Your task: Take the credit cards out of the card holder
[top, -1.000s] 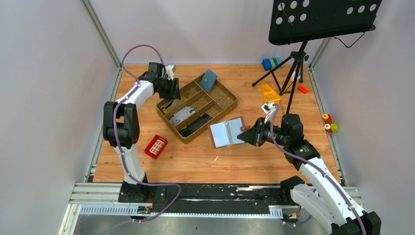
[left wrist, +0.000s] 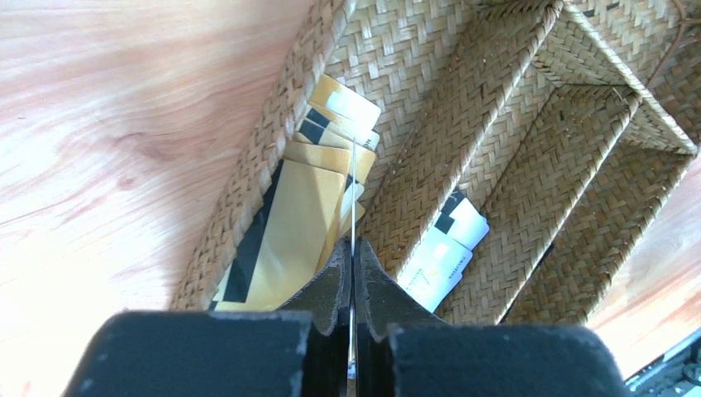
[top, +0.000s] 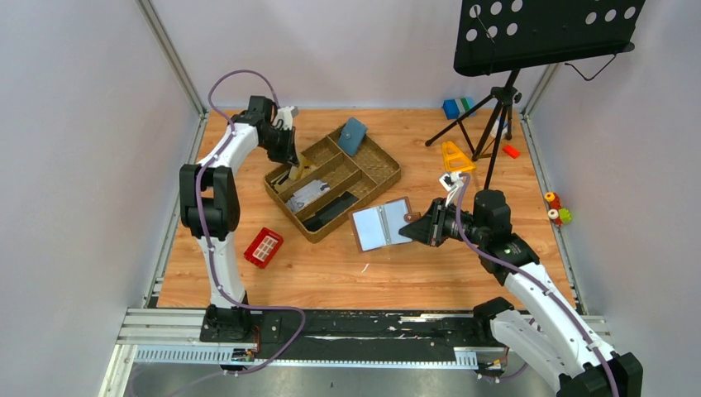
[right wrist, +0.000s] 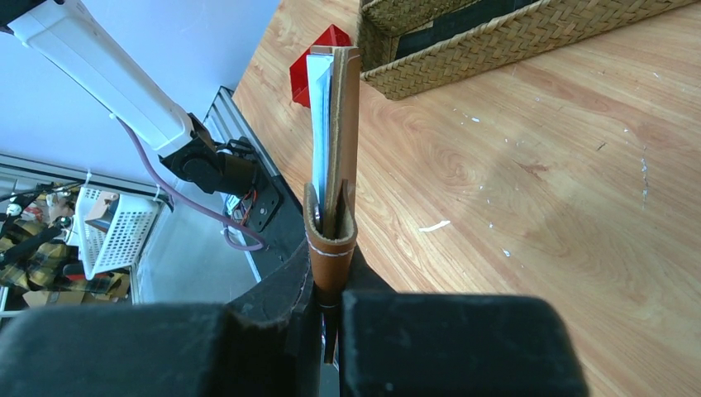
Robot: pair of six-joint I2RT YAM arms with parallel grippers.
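Observation:
My left gripper is shut over the upper-left compartment of the woven organizer (top: 376,194), where gold and white cards (left wrist: 302,223) lie; a thin pale edge runs up from between its fingertips, too narrow to identify. White cards (left wrist: 434,265) lie in the middle compartment. My right gripper (top: 417,227) is shut on the opened brown card holder (right wrist: 335,240) with pale sleeves (top: 372,227), held apart from the organizer, near its lower right.
A blue pouch (top: 352,136) sits in the organizer's upper compartment. A red object (top: 263,246) lies lower left. A music stand (top: 496,124), yellow item (top: 457,157) and toys stand at right. The front middle table is fairly clear.
My left gripper has risen toward the back of the table, with more gold showing below it in the organizer. The right arm is almost unmoved.

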